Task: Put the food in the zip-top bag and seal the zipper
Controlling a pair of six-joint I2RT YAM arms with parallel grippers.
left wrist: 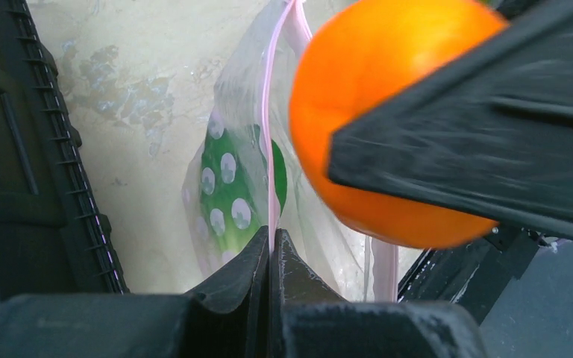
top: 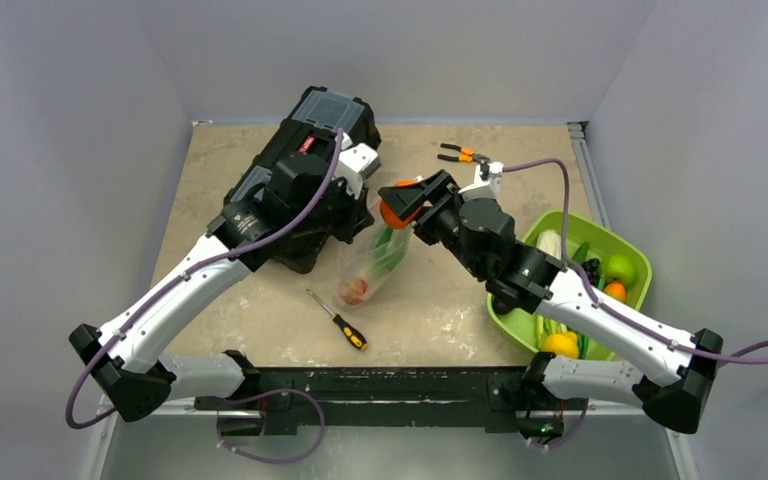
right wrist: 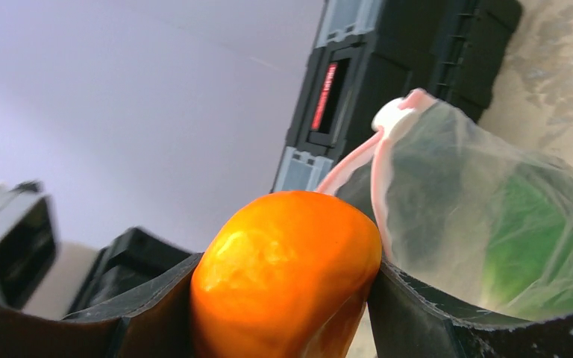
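The clear zip top bag [top: 365, 270] stands mid-table with green and red food inside. My left gripper is shut on the bag's pink zipper edge [left wrist: 269, 149]. My right gripper is shut on an orange, round food item [left wrist: 365, 89], held just over the bag's top. The bag's zipper slider [right wrist: 390, 113] shows in the right wrist view.
A black toolbox [top: 310, 110] fills the back left. Pliers [top: 460, 156] lie at the back. A screwdriver [top: 345, 325] lies in front of the bag. A green bin [top: 636, 290] of produce stands at the right.
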